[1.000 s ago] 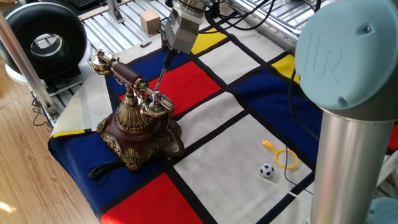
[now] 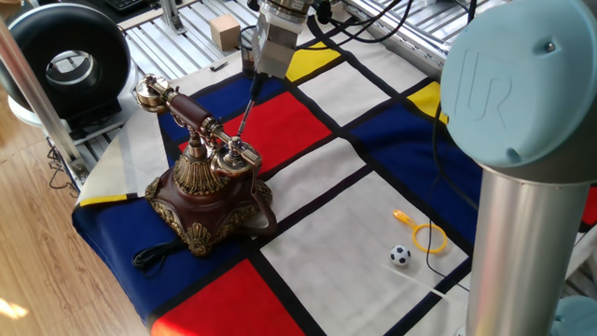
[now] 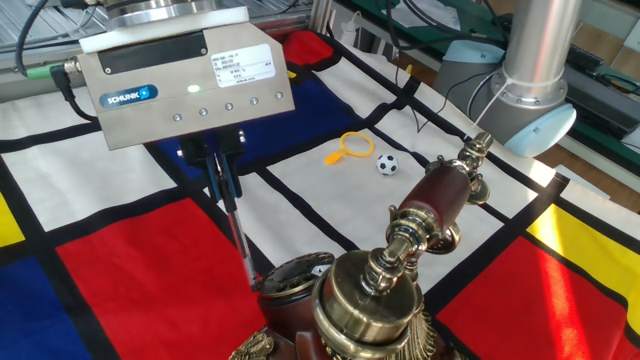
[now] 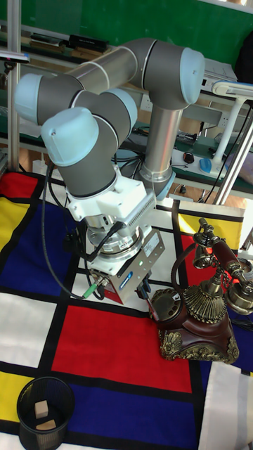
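Observation:
An antique-style telephone (image 2: 201, 191), dark brown with brass trim, stands on the patterned cloth. Its handset (image 3: 437, 200) rests across the cradle on top. The round dial (image 4: 166, 306) on its front faces the arm. My gripper (image 3: 254, 284) points down at the dial's edge, its long thin fingers (image 3: 238, 235) together like one rod. In exterior view 1 the fingertips are partly lost behind the handset's brass end. Nothing shows between the fingers; whether the tips touch the dial, I cannot tell.
A small football (image 2: 400, 256) and a yellow ring-shaped toy (image 2: 428, 237) lie on a white patch of cloth. A black mesh cup (image 4: 45, 413) holds wooden blocks (image 4: 43, 409). The phone's dark cord (image 2: 160, 255) lies near the cloth's edge. Red and white areas beside the phone are clear.
In exterior view 1 my gripper has shifted slightly to the right, its thin fingers still by the dial. The telephone, football and yellow toy look unmoved.

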